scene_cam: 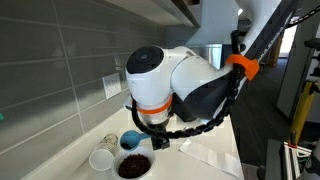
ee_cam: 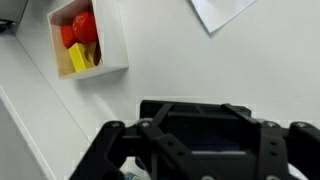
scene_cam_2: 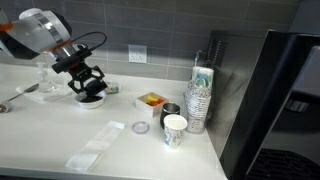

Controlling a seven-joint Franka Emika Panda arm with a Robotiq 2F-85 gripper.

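My gripper [scene_cam_2: 93, 86] is just above a white bowl [scene_cam_2: 88, 104] on the counter. In the wrist view, a broad dark object [ee_cam: 195, 122] shows at the gripper's fingers, which look shut on it; its full shape is hidden. Dark contents fill the bowl [scene_cam: 133, 166] in exterior view 1, where the arm covers most of the gripper.
Near the bowl are a blue scoop with a handle [scene_cam: 130, 140] and a white cup [scene_cam: 101, 159]. A box [scene_cam_2: 152, 104] with red and yellow items, a dark canister [scene_cam_2: 172, 115], a patterned cup [scene_cam_2: 175, 132] and a cup stack [scene_cam_2: 197, 103] stand to the right. A white sheet [scene_cam_2: 97, 145] lies in front.
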